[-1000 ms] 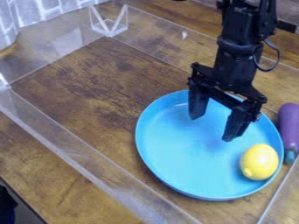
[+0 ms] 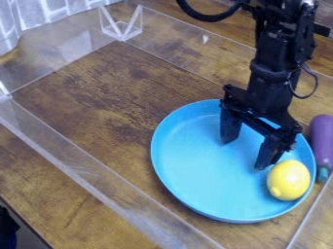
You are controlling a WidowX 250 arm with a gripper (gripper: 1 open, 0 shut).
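Observation:
My black gripper (image 2: 256,136) hangs from the upper right over a blue plate (image 2: 196,165), its two fingers spread apart and reaching down low at the plate's back-right part. A yellow oval object (image 2: 289,181), like a lemon, rests at the plate's right edge, in front of the fingers. No object shows between the fingertips. A purple eggplant-like item (image 2: 322,144) lies just right of the plate.
Clear plastic walls (image 2: 124,24) border the wooden work surface (image 2: 85,97). The left and back-left of the surface are empty.
The gripper has shifted slightly right and down toward the plate. The plate, yellow object and purple item look unmoved.

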